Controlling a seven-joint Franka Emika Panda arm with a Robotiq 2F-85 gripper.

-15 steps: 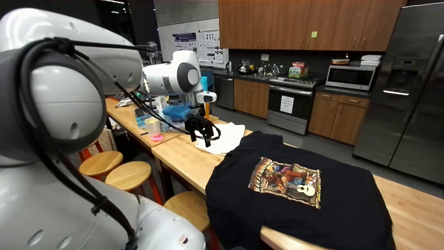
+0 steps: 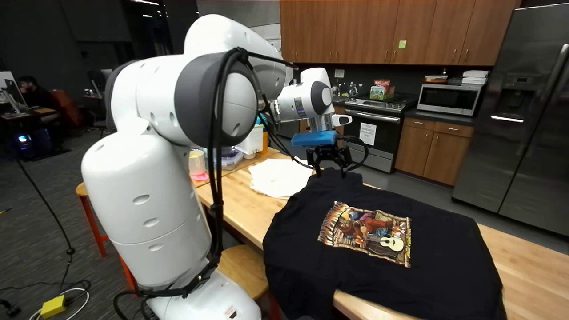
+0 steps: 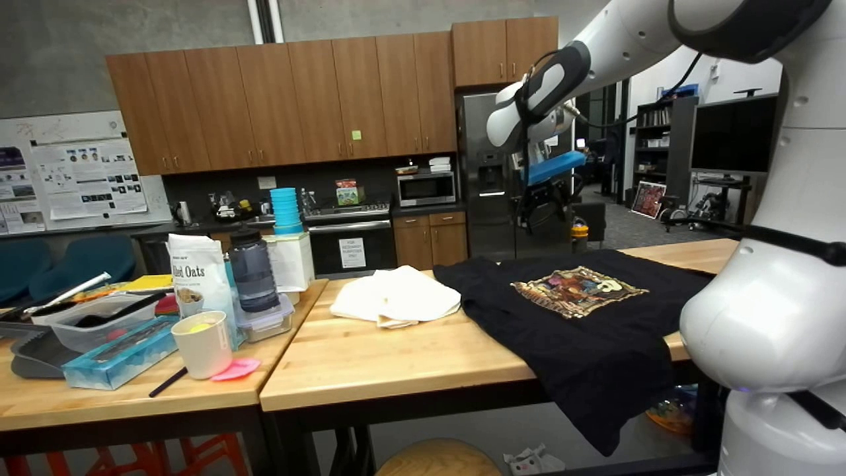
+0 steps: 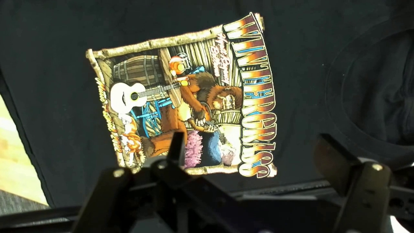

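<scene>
A black T-shirt (image 2: 437,229) with a colourful printed picture lies spread over the wooden table, part of it hanging down past the table's edge. In exterior view 2 the shirt (image 3: 507,317) drapes off the near side. My gripper (image 2: 331,175) stands open, seen near the shirt's collar end in exterior view 1. From exterior view 2 the gripper (image 3: 545,218) is clearly raised above the cloth. The wrist view looks down on the print (image 4: 186,101), with the collar at the right; the fingers (image 4: 176,149) are wide apart, nothing between them.
A folded white cloth (image 3: 400,295) lies on the table (image 3: 381,365) beside the shirt. On the adjoining table at the left are a mug (image 3: 205,349), an oats bag (image 3: 198,274), a bottle (image 3: 254,274) and boxes. A stool (image 3: 440,459) stands below.
My arm has swung to the right in exterior view 1, taking the gripper from in front of the white cloth to the shirt's collar end. The shirt has not moved.
</scene>
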